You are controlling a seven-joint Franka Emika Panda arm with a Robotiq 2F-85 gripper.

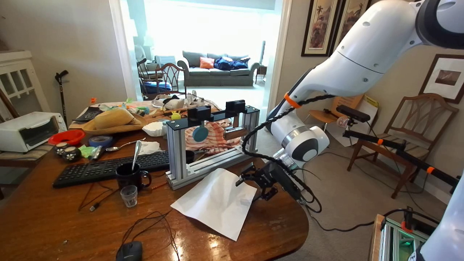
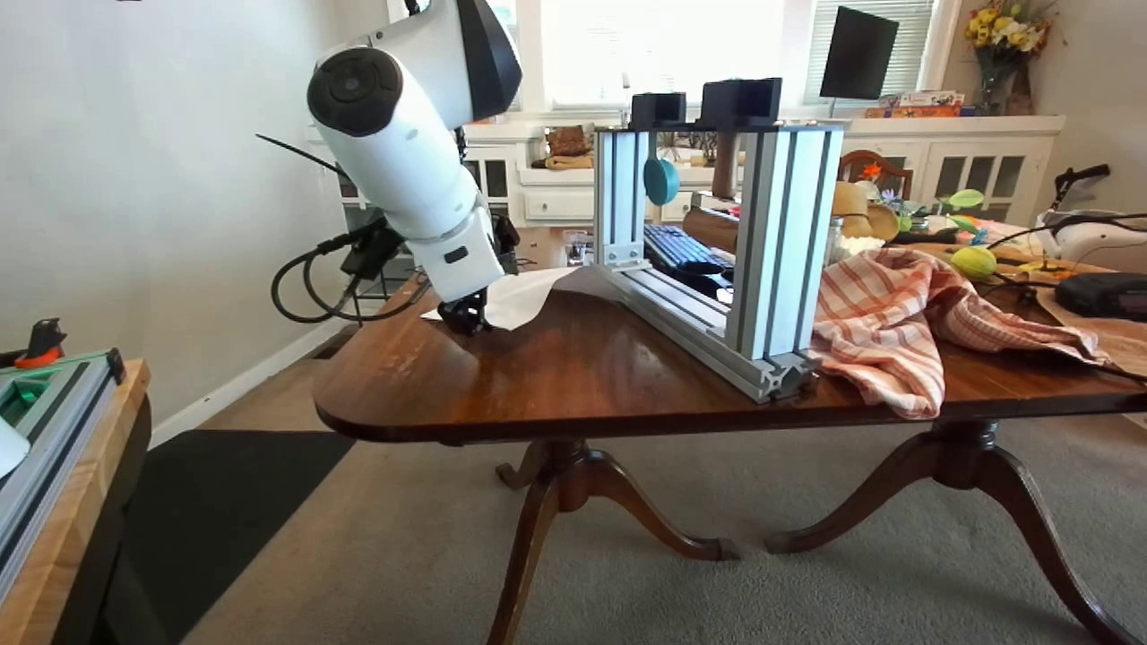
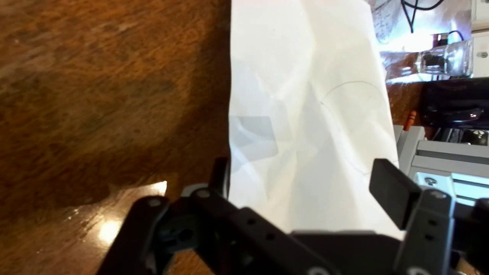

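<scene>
A creased white sheet of paper (image 1: 215, 201) lies on the wooden table, its middle bulging up slightly. My gripper (image 1: 253, 189) is low at the right end of the sheet, fingers apart. In the wrist view, the paper (image 3: 316, 119) stretches across the space between the fingers of the gripper. The left finger is at the sheet's edge, and the right finger overlaps its other side; whether either touches it is hard to tell. A faint drawn line shows on the paper. From exterior view 2, the arm hides part of the sheet (image 2: 527, 296).
Close behind the paper stands an aluminium frame (image 1: 177, 163) with hanging items. A black mug (image 1: 127, 177), a small clear glass (image 1: 129, 196), a keyboard (image 1: 104, 169) and a mouse (image 1: 130, 251) with its cable occupy the left. The table's rounded right corner is bare.
</scene>
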